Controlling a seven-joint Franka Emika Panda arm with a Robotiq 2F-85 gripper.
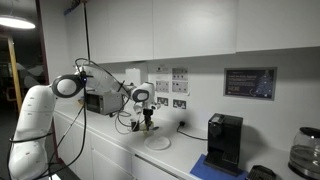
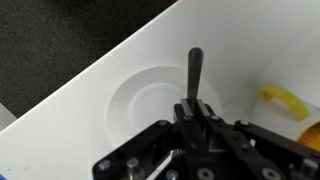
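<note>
A dark, slim utensil point(image 2: 195, 68) stands up from the fingertips of my gripper, which is shut on it; its lower end is hidden. Behind the utensil in the wrist view lies a round white plate point(image 2: 135, 105) on the white counter. In the exterior view, the gripper point(image 1: 147, 128) hangs just left of and above the plate point(image 1: 157, 143). The utensil is too small to make out clearly there.
In the wrist view a yellow curved piece point(image 2: 285, 101) and something orange point(image 2: 311, 136) show at right. A black coffee machine point(image 1: 224, 140) stands on a blue mat point(image 1: 208, 168) further right. The counter's front edge runs close to the plate.
</note>
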